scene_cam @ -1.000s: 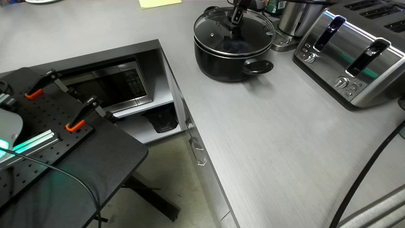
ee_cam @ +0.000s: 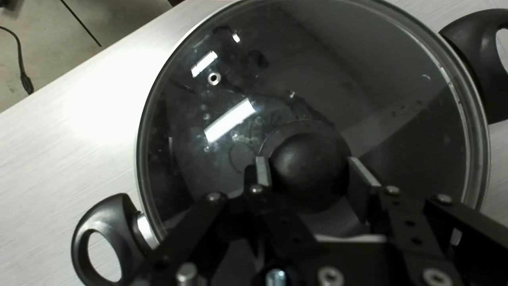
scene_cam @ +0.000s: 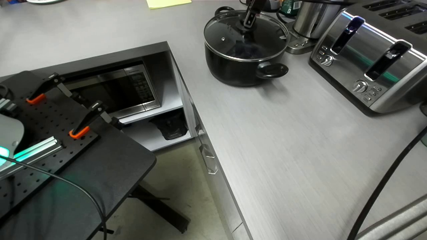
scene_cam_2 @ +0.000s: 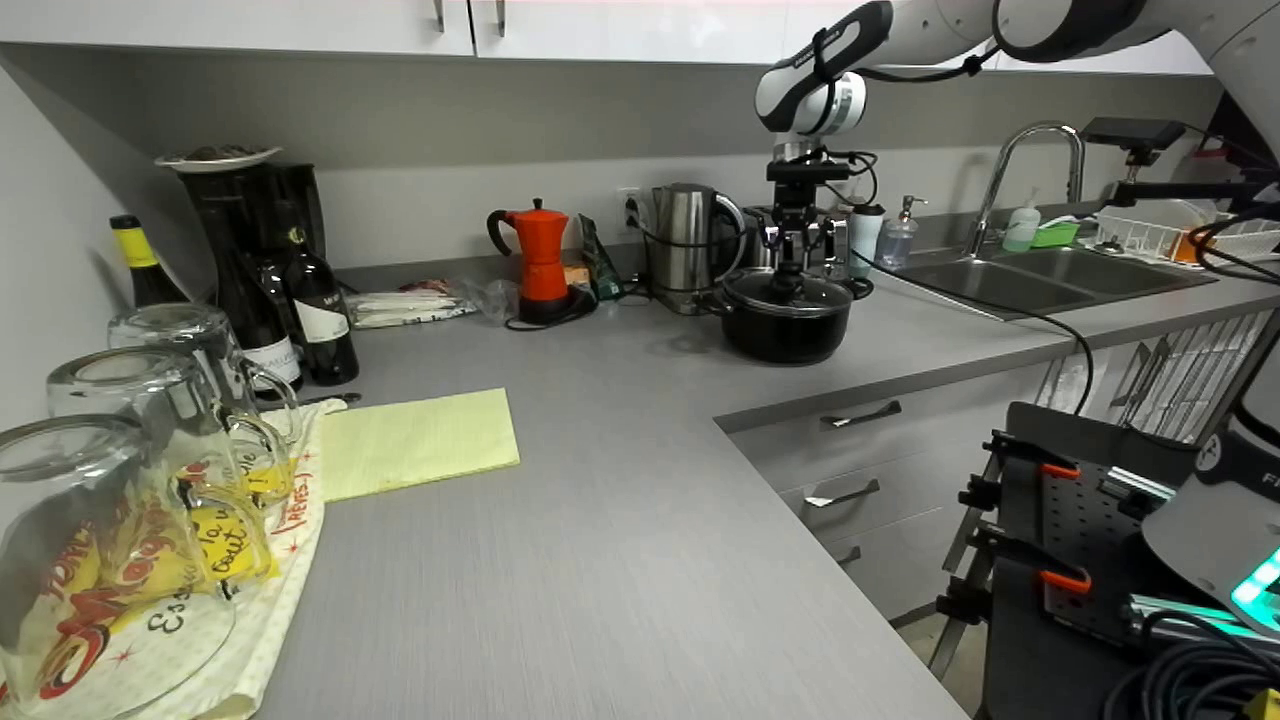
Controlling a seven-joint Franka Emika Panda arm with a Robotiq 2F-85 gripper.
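The black pot (scene_cam: 236,74) stands on the grey counter, with its two side handles sticking out. Its glass lid (scene_cam: 224,36) rests on the rim, level as far as I can tell. In the wrist view the lid's round black knob (ee_cam: 309,167) sits between my two fingers, which press on it from either side. My gripper is shut on that knob. From the second exterior view, the arm reaches down from above and the gripper (scene_cam_2: 787,270) is upright over the middle of the lid.
Close beside the pot is a steel kettle (scene_cam_2: 690,240). A toaster (scene_cam: 372,60) is nearby, and a red moka pot (scene_cam_2: 542,258) stands farther along the wall. Glass mugs (scene_cam_2: 96,528) sit on a cloth at the far left. Bare counter (scene_cam_2: 576,540) lies in front.
The lid has come down slightly with my gripper. A thin gap between lid and pot rim has closed, while the pot has stayed in place.
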